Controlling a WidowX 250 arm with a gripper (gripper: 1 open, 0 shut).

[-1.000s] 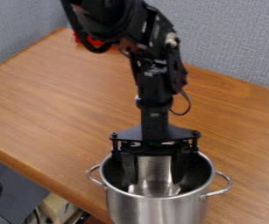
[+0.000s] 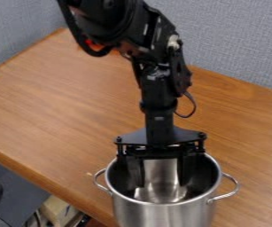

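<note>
A steel pot with two side handles stands at the near edge of the wooden table, low in the camera view. My black gripper hangs over its mouth with the finger ends down inside the rim, open. The fingertips are dark against the pot's interior and partly hidden; nothing clear shows held between them.
The wooden table is bare to the left and right of the arm. A small red object at the back is mostly hidden by the arm. A grey surface with cables lies beyond the table's edge at lower left.
My arm and gripper have shifted very slightly. The pot has moved very slightly to the right.
</note>
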